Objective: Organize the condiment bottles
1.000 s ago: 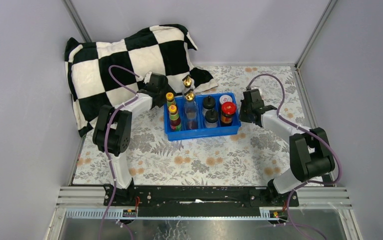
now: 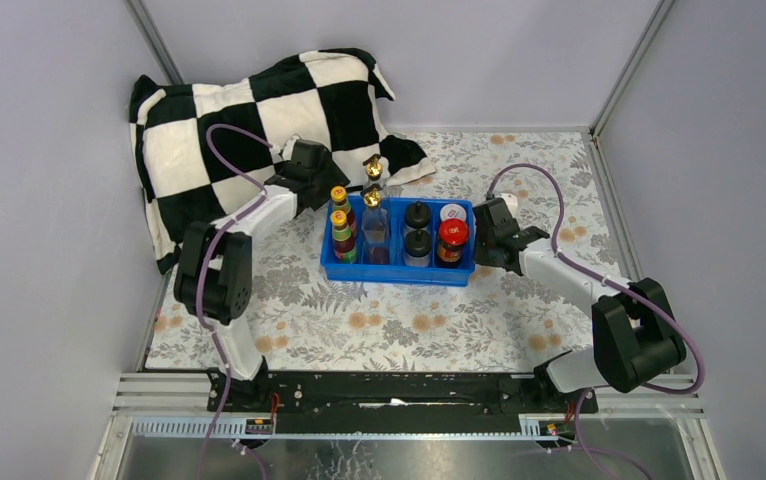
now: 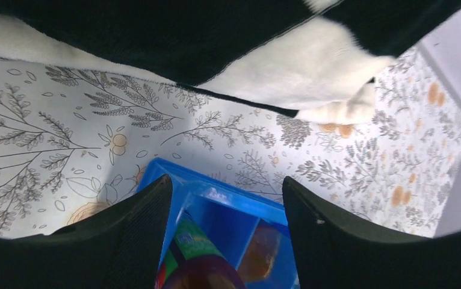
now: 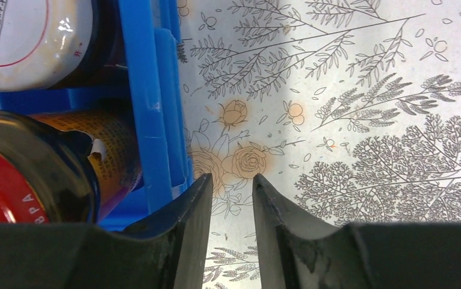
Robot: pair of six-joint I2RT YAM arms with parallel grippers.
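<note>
A blue caddy (image 2: 394, 276) at the table's centre holds yellow-capped sauce bottles (image 2: 342, 240), gold-topped glass bottles (image 2: 375, 236), dark-lidded jars (image 2: 417, 243), a red-lidded jar (image 2: 452, 240) and a white-lidded jar (image 4: 32, 42). My left gripper is over the caddy's left back end, fingers apart, a sauce bottle visible below between them. My right gripper is just outside the caddy's right wall, fingers slightly apart, only tabletop between them.
A checkered black-and-white cloth (image 2: 239, 130) lies bunched at the back left. The patterned table (image 2: 409, 330) is bare in front of the caddy and to its right.
Since a second ago the caddy has straightened, its right end moving toward the front, and my right arm has moved frontward too. My left arm has shifted slightly left.
</note>
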